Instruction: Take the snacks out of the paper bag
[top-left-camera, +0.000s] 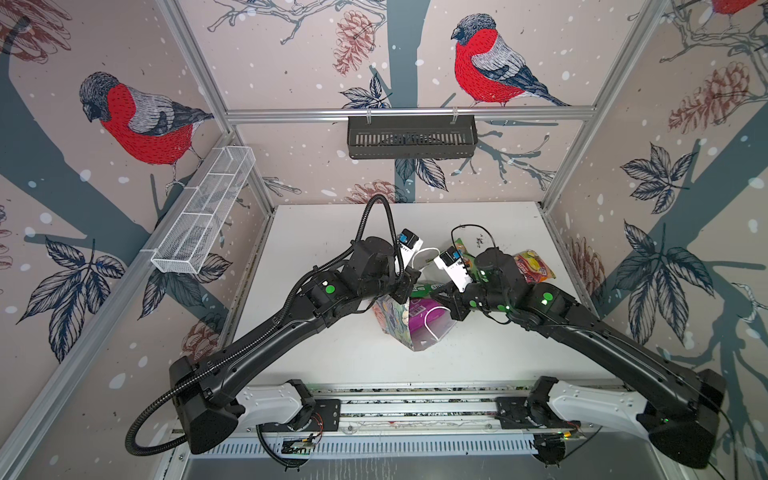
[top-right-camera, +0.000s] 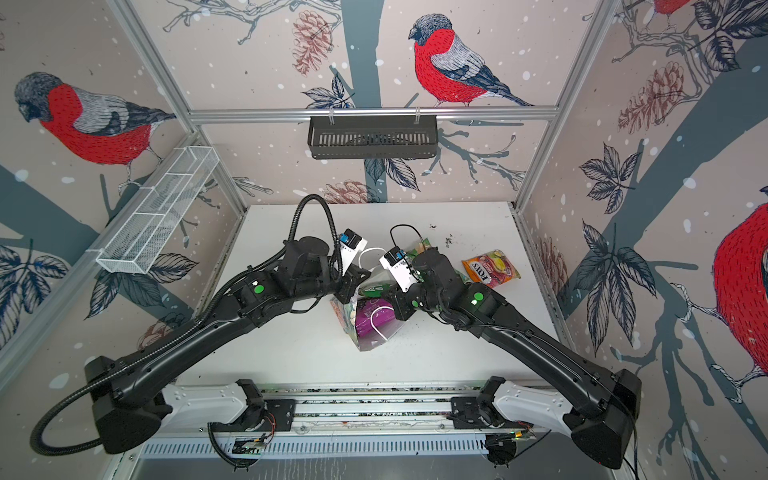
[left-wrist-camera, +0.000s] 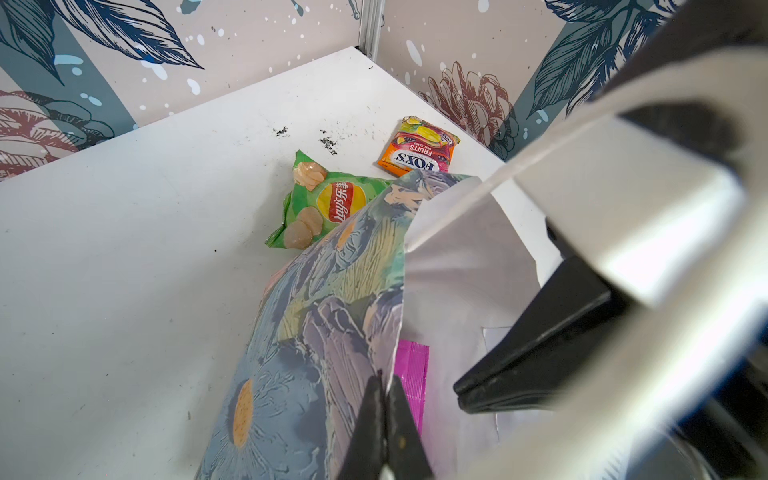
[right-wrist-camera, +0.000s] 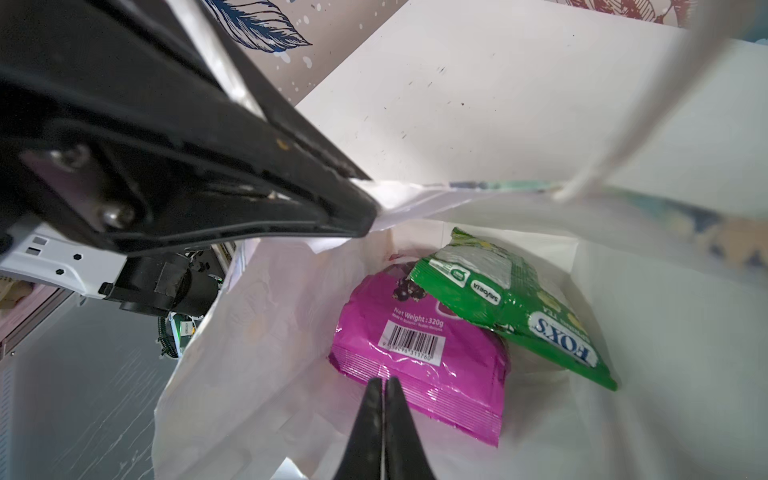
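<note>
The paper bag (top-left-camera: 391, 320), printed with flowers outside and white inside, stands mid-table with its mouth open. My left gripper is shut on the bag's rim, which runs in between its fingertips. Over the opening, my right gripper is shut, with nothing showing between its fingers. Inside the bag lie a purple packet (right-wrist-camera: 460, 392) and, partly on top of it, a green Fox's packet (right-wrist-camera: 512, 296). Outside, behind the bag, are a green Lay's packet (left-wrist-camera: 356, 192) and an orange Fox's packet (left-wrist-camera: 416, 148).
White bag handles (top-left-camera: 436, 313) loop near both grippers. The two arms stand close together above the bag. Bare white table (top-left-camera: 312, 240) lies to the left and at the front. A black basket (top-left-camera: 412, 140) hangs on the back rail.
</note>
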